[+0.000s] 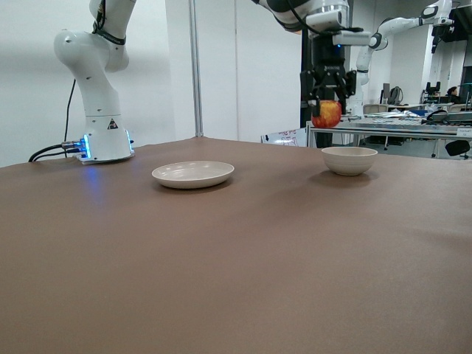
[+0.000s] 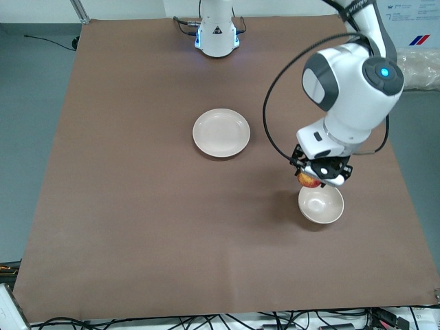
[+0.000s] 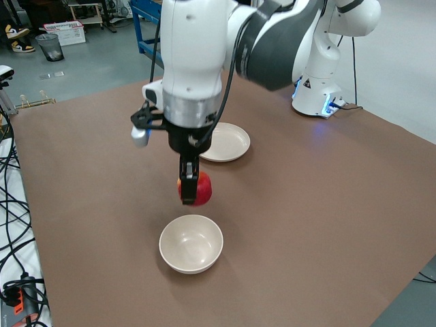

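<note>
My gripper is shut on a red-yellow apple, also seen low on the gripper in the right view and partly under it in the left view. The apple hangs above and near a cream bowl on the brown table. A pale round plate lies apart from the bowl, farther toward the table's middle, empty.
My own white arm stands at the table's back edge with cables at its base. Cables and hardware run along the near edge in the left view. The rest of the table is clear.
</note>
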